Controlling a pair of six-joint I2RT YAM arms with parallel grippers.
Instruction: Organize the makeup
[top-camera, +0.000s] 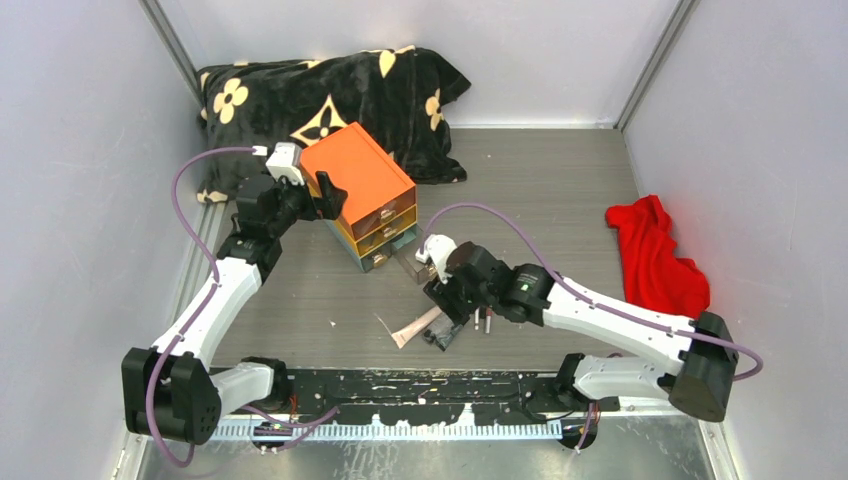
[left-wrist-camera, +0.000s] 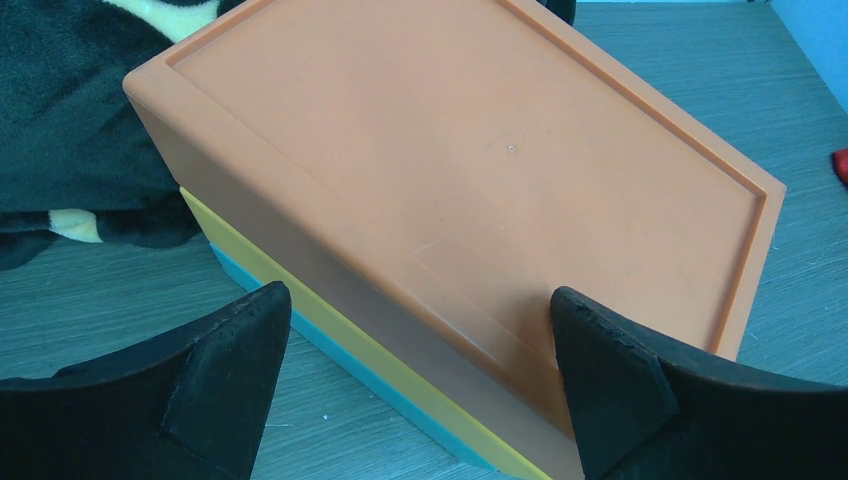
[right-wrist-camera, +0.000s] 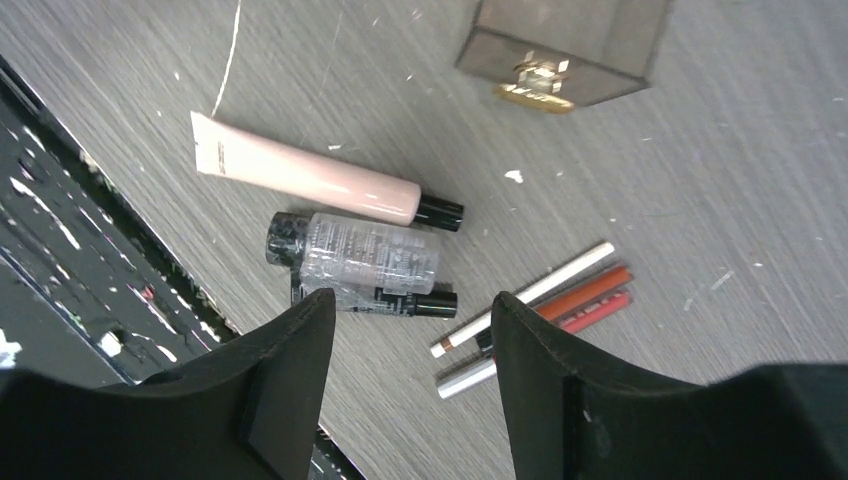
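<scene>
An orange-topped drawer organizer stands at the back, with one clear drawer pulled out. My left gripper is over its top edge, fingers apart, one against the top. My right gripper hangs open above the loose makeup: a pink tube, a clear bottle, a dark tube beside it, and several thin pencils to the right.
A black patterned blanket lies along the back wall, a red cloth at the right. The table is clear at the back right and front left.
</scene>
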